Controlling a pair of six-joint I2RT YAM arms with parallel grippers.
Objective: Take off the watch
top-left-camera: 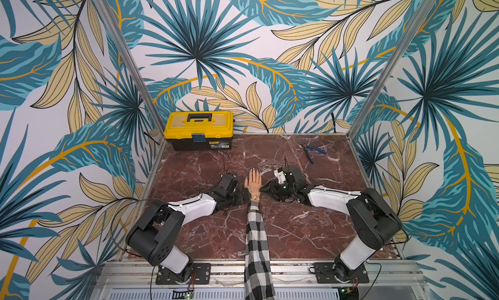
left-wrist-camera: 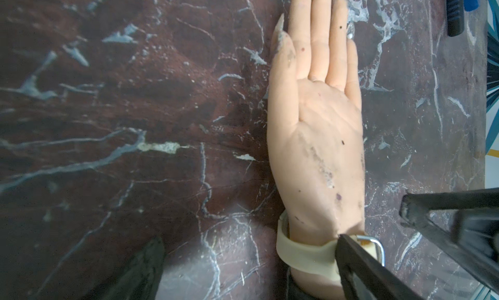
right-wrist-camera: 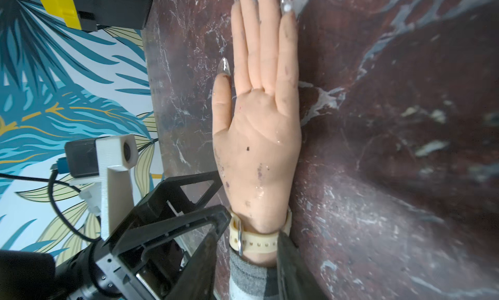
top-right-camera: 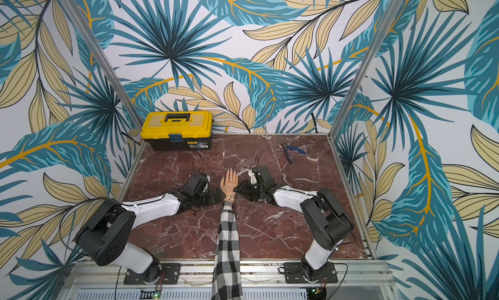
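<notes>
A mannequin hand [top-left-camera: 253, 181] lies palm up on the marble table, its forearm in a checked sleeve [top-right-camera: 226, 237]. A cream watch strap [right-wrist-camera: 260, 240] with a metal buckle circles the wrist. My left gripper stands open at the wrist's left side, one fingertip beside the strap near the buckle. My right gripper is at the wrist from the right, its fingertips apart around the strap's area; whether anything is held between them cannot be seen clearly.
A yellow-lidded toolbox [top-left-camera: 198, 124] stands at the back left. Blue-handled pliers [top-left-camera: 315, 149] lie at the back right. The table is otherwise clear around both arms.
</notes>
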